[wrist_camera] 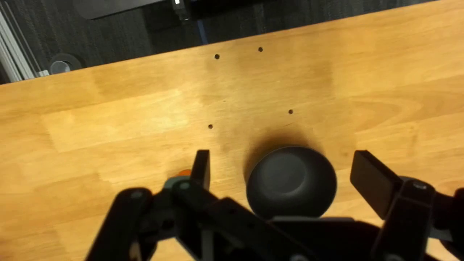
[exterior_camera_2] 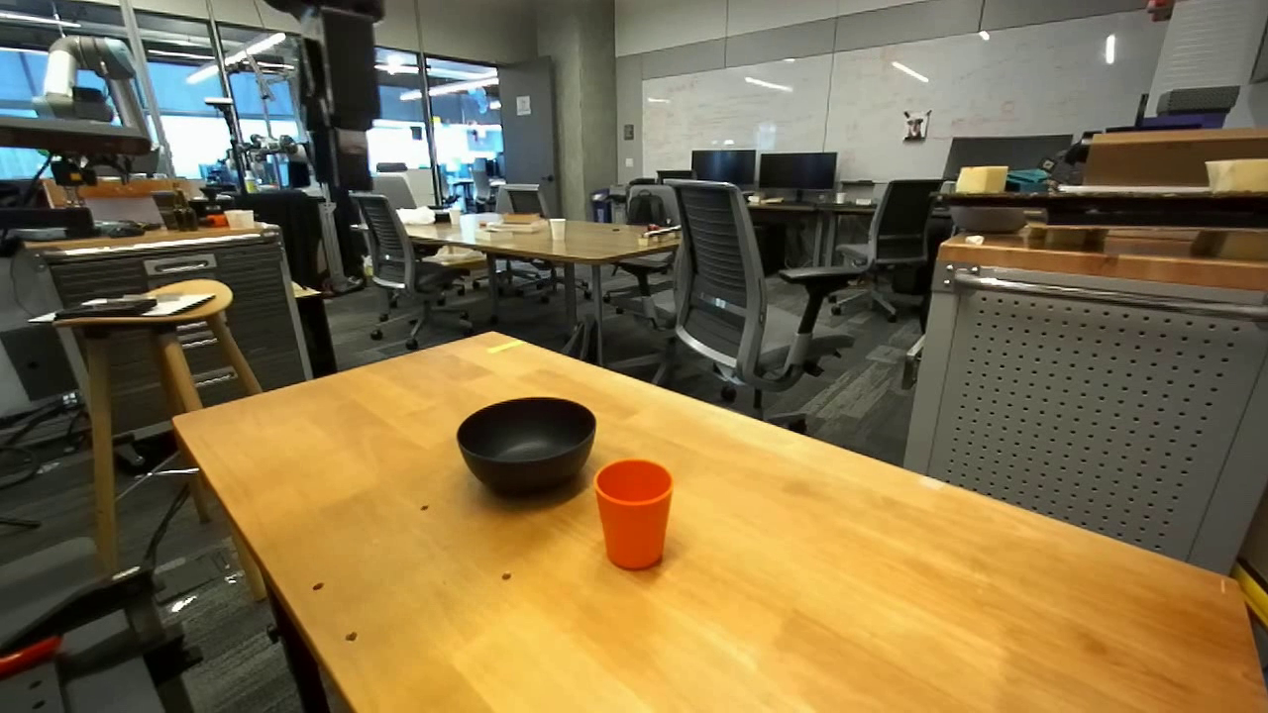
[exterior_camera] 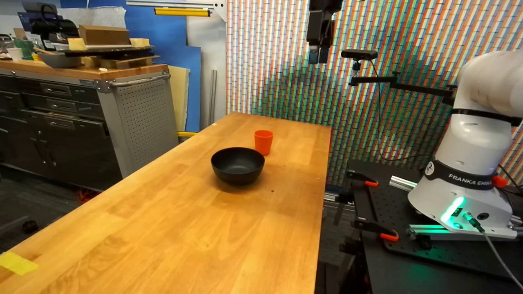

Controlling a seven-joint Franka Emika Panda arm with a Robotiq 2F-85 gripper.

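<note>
My gripper is open in the wrist view, its two dark fingers (wrist_camera: 201, 169) wide apart with table, bowl and a small orange edge of the cup visible below. High over the table it shows at the top of exterior view 1 as a dark shape (exterior_camera: 318, 56), clear of everything. A black bowl (exterior_camera: 238, 166) stands upright on the wooden table; from above, its inside (wrist_camera: 285, 174) looks empty. Close beside the bowl is an upright orange cup (exterior_camera_2: 633, 517), not touching it as far as exterior view 2 shows. In the wrist view, the left finger covers most of the cup (wrist_camera: 183, 172).
Bare wood surrounds both items on the table (exterior_camera: 196, 235). A yellow tape strip (exterior_camera: 17, 263) marks its near left corner. Beyond the table's right edge sits the robot base (exterior_camera: 456, 191). A camera on a bracket (exterior_camera: 359, 54) hangs behind the gripper in exterior view 1.
</note>
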